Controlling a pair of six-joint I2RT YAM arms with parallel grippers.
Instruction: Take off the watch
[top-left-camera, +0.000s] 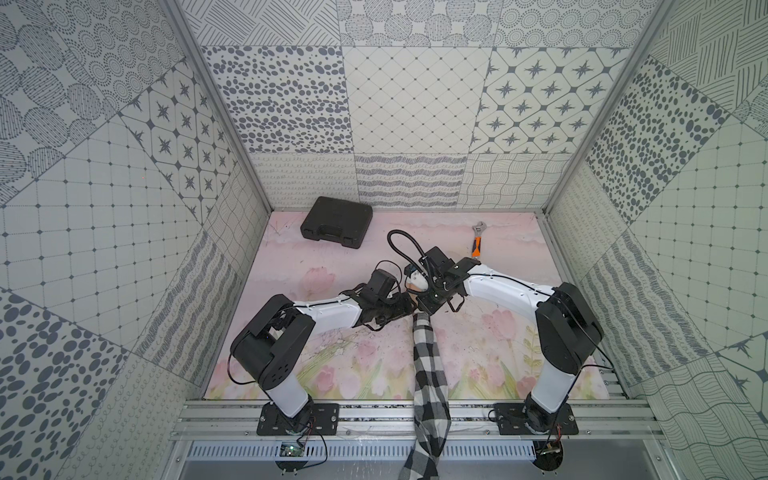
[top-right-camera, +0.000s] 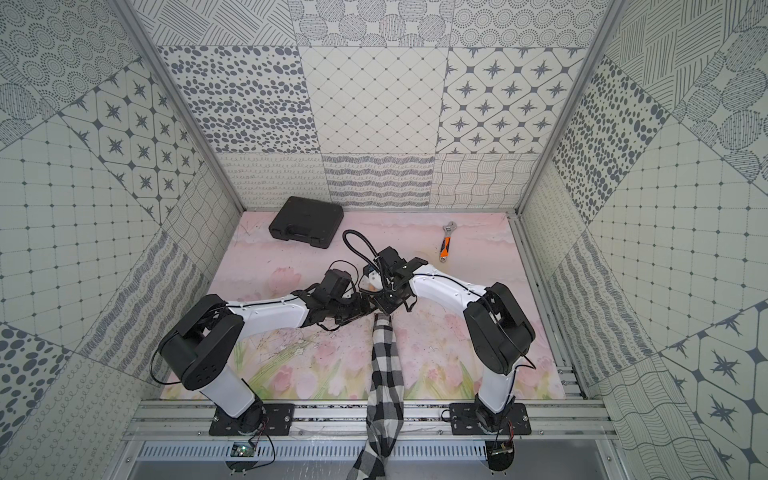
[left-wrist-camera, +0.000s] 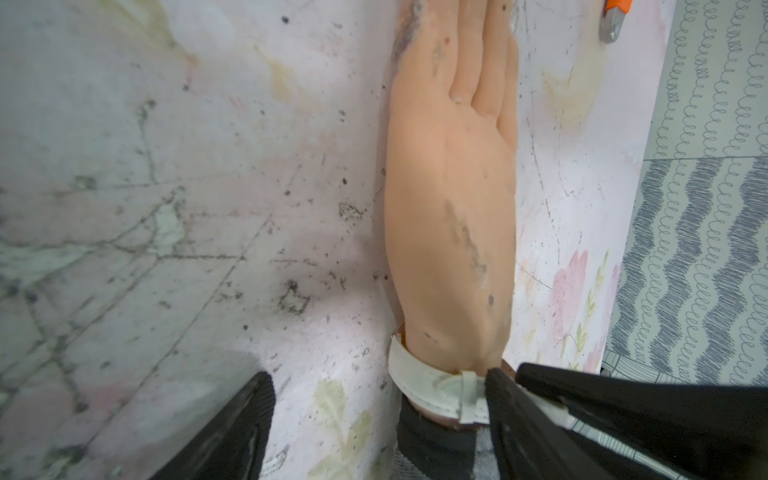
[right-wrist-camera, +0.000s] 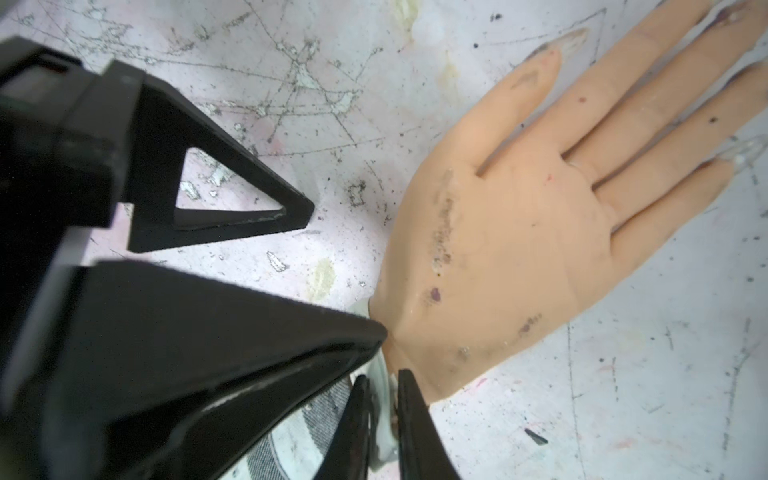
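A model hand (left-wrist-camera: 448, 192) lies palm up, its checkered sleeve (top-left-camera: 429, 368) running to the front edge. Around its wrist is the watch's pale strap (left-wrist-camera: 424, 379), with a keeper loop showing; the watch face is out of sight. My left gripper stands open at the wrist, one fingertip against the strap and the other out over the table. In the right wrist view, my right gripper has its narrow fingers close together on either side of the strap. Whether they press on it I cannot tell.
A black case (top-left-camera: 337, 221) lies at the back left and an orange-handled wrench (top-left-camera: 478, 238) at the back right. Both arms crowd the wrist, the left gripper's fingers very near the right one's. Table to both sides is free.
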